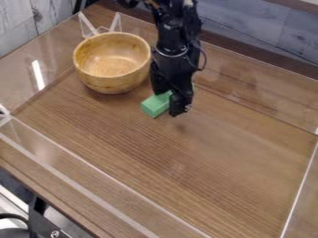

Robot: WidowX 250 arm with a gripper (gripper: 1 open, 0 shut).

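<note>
A small green block (pixel 152 106) lies on the wooden table, right of and a little in front of a yellow bowl (pixel 110 60). My black gripper (pixel 165 98) is low over the block, its fingers open around or just beside the block's back right part; whether they touch it is hard to tell.
The wooden table (pixel 187 177) is clear in front and to the right. A white object (pixel 99 23) stands behind the bowl at the back left. A raised edge runs along the back right.
</note>
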